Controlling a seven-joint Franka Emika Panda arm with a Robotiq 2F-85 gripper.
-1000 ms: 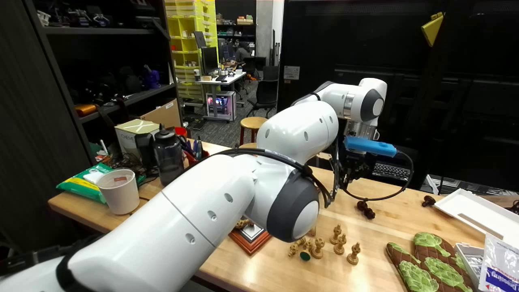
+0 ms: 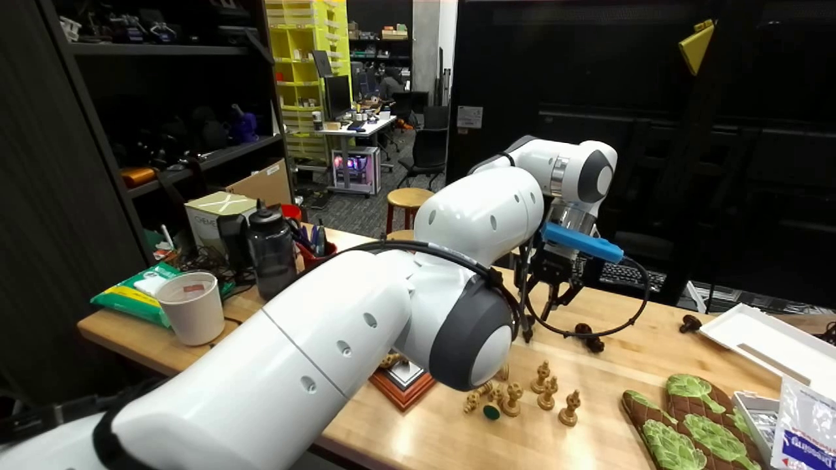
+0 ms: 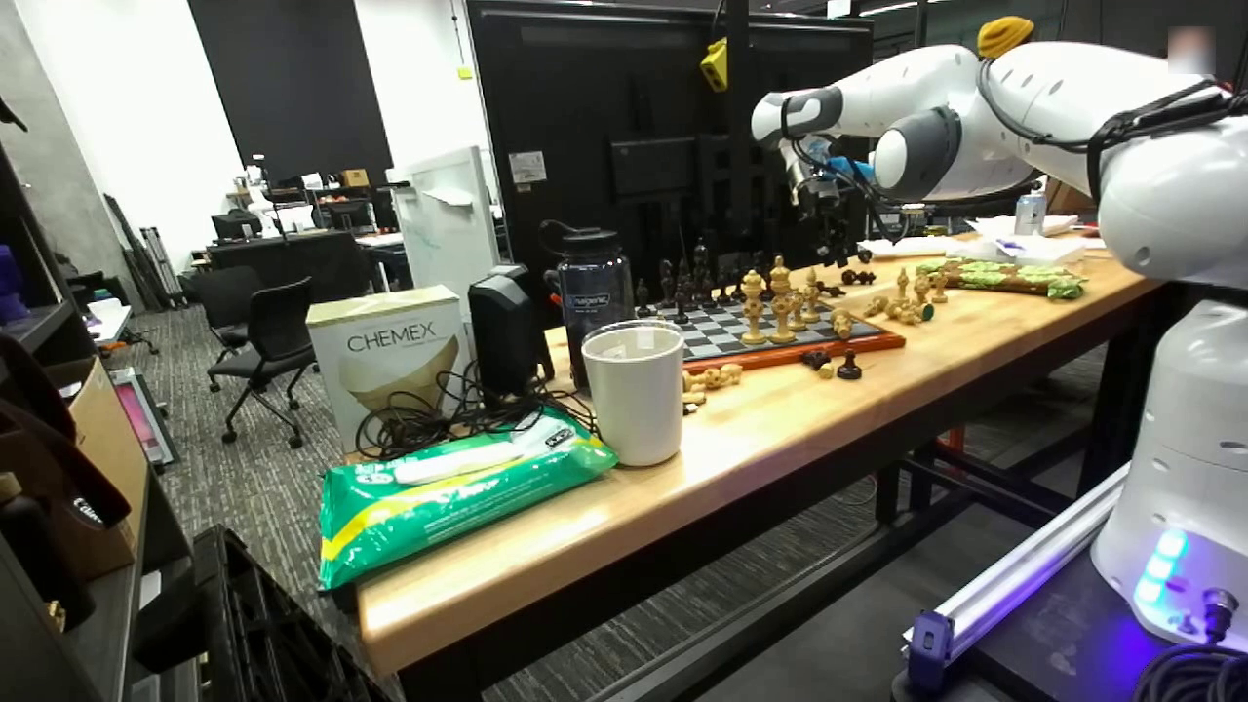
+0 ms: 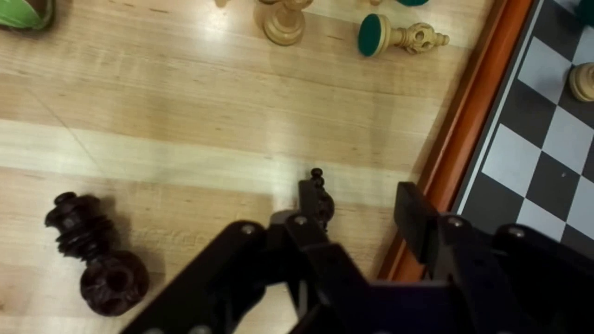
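Observation:
My gripper is open in the wrist view, its two black fingers apart with a gap over the wooden table. A dark chess piece (image 4: 325,205) lies beneath the left finger, which hides part of it; how far it reaches into the gap I cannot tell. Farther left lies a larger-looking dark piece (image 4: 114,281) on its side, clear of the fingers. The board's red-brown rim (image 4: 470,122) passes under the right finger. From the second exterior view, the gripper (image 3: 831,252) hangs low beyond the chessboard (image 3: 714,337).
Light pieces (image 2: 546,395) stand and lie beside the board, several in all. Light and dark pieces also stand on it. A leaf-patterned mitt (image 2: 690,427) and a white tray (image 2: 772,344) are at the right. Bare wood lies between the mitt and the pieces.
The arm's end has moved left and a little down in the first exterior view, and the hand is more tilted. The surrounding table items look unmoved.

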